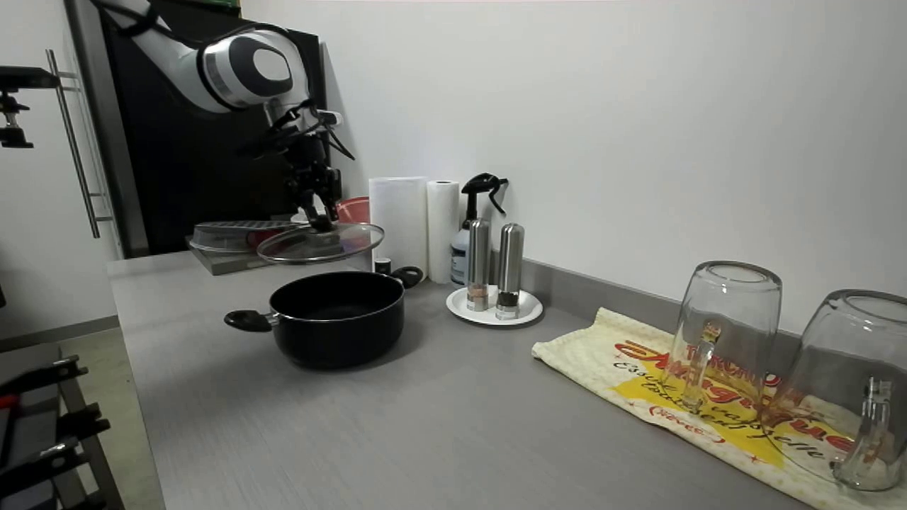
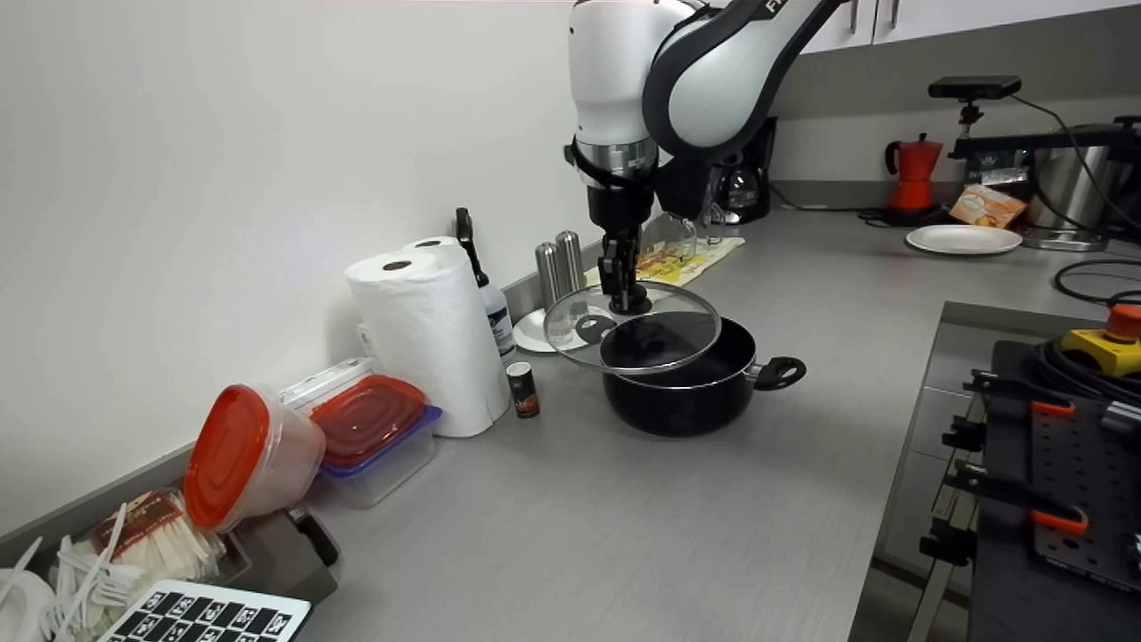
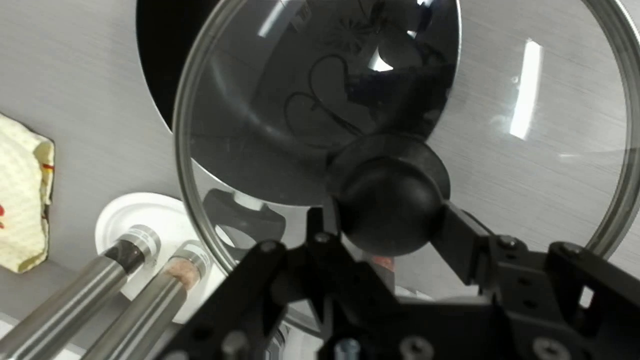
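Observation:
My gripper is shut on the round black knob [image 3: 393,204] of a glass pot lid. In exterior view 1 the lid [image 1: 280,248] hangs in the air, slightly tilted, above and behind the black pot [image 1: 340,340]. The pot stands uncovered on the counter, one handle toward the left and one toward the wall. From exterior view 2, the lid [image 2: 567,341] overlaps part of the pot's [image 2: 679,412] opening. Looking down in the wrist view, the lid's glass covers only part of the pot [image 3: 171,54], and bare counter shows through the rest.
Salt and pepper mills [image 1: 510,263] stand on a white plate [image 1: 531,311] near the wall. Beside them are a spray bottle [image 1: 459,255], paper rolls [image 1: 397,225] and a small spice jar [image 2: 523,390]. Glass mugs [image 1: 723,340] rest upside down on a towel [image 1: 587,340]. The front counter is clear.

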